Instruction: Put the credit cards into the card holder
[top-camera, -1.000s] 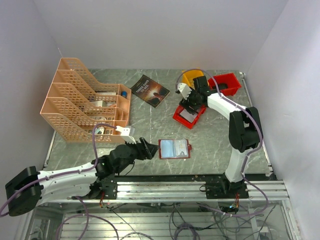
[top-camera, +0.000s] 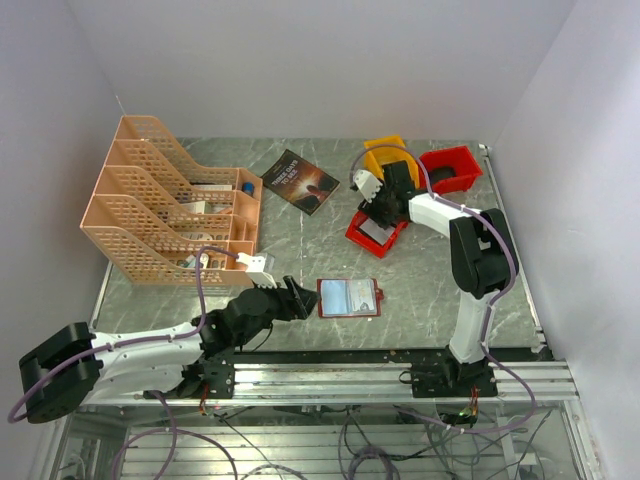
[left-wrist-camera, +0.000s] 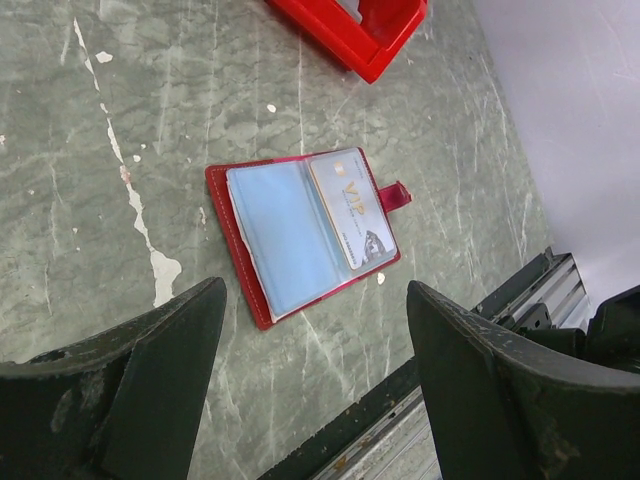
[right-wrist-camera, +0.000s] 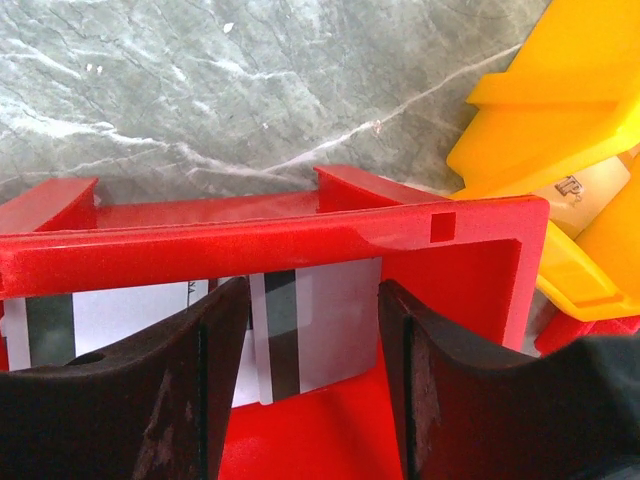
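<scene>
The card holder (left-wrist-camera: 280, 235) lies open on the table at front centre, a VIP card (left-wrist-camera: 350, 210) in its right half. My left gripper stands open just left of it, nothing between its fingers. A red bin (right-wrist-camera: 260, 240) at the back right holds several cards; one card (right-wrist-camera: 330, 320) with a dark stripe lies beside another white card (right-wrist-camera: 130, 325). My right gripper is open over this bin, its fingertips at either side of the striped card; whether they touch it I cannot tell.
A yellow bin (top-camera: 385, 150) and another red bin (top-camera: 460, 160) stand behind. A book (top-camera: 300, 180) lies at back centre, a peach slotted organiser (top-camera: 150, 250) on the left. The middle table is clear.
The right arm has shifted slightly over the red bin. The left arm has moved slightly from a second ago. The holder and bins look unmoved.
</scene>
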